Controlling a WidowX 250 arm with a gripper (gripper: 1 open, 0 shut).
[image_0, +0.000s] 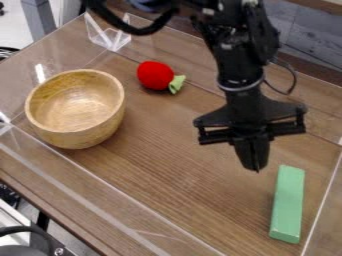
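My gripper is in the middle right of the camera view, shut, with nothing visible between its fingers, held above the wooden table. A green rectangular block lies on the table below and to the right of it. A red tomato-like object with a green top lies at the back, left of the arm. A round wooden bowl sits at the left.
A clear plastic holder stands at the back left. Black cables show at the lower left edge. The front middle of the table is bare.
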